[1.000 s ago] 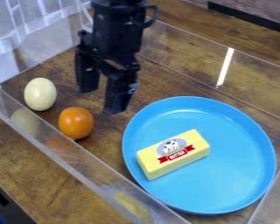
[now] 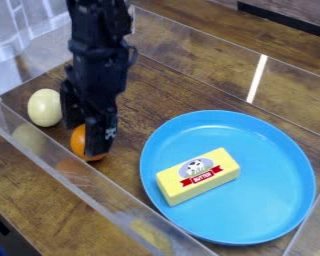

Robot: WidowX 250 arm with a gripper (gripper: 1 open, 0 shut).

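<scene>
The black gripper (image 2: pixel 91 125) hangs down at the left, its fingers straddling an orange round object (image 2: pixel 88 144) on the wooden table; the fingers look apart, though whether they touch it cannot be told. The gripper hides part of the orange object. A white ball (image 2: pixel 44 106) lies just to its left. A yellow butter box (image 2: pixel 198 174) lies on a blue plate (image 2: pixel 263 210) at the right.
Clear low walls (image 2: pixel 29 150) run along the sides of the wooden area. The table behind the plate is bare, with a white strip (image 2: pixel 255 78) at the back right.
The gripper has moved left and down, from above and behind the orange object to over it. The other objects look unmoved.
</scene>
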